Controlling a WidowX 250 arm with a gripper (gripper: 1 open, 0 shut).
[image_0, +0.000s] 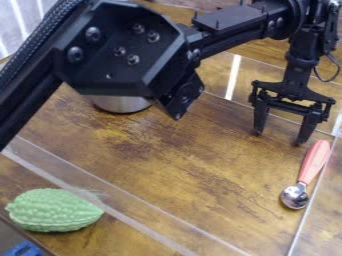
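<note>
My gripper (282, 126) hangs low at the upper right, its two dark fingers apart and pointing down at the wooden table, with nothing visible between them. Just below it to the right lies a scoop (315, 160) with a pink handle and a metal bowl at its lower end. A pale green bumpy bitter melon (54, 209) lies at the lower left. A steel pot (118, 103) stands at the left behind my arm, mostly hidden by it.
The middle of the wooden table (167, 185) is clear, crossed by pale tape strips. A blue object (16, 248) shows at the bottom left corner. My dark arm covers much of the upper left.
</note>
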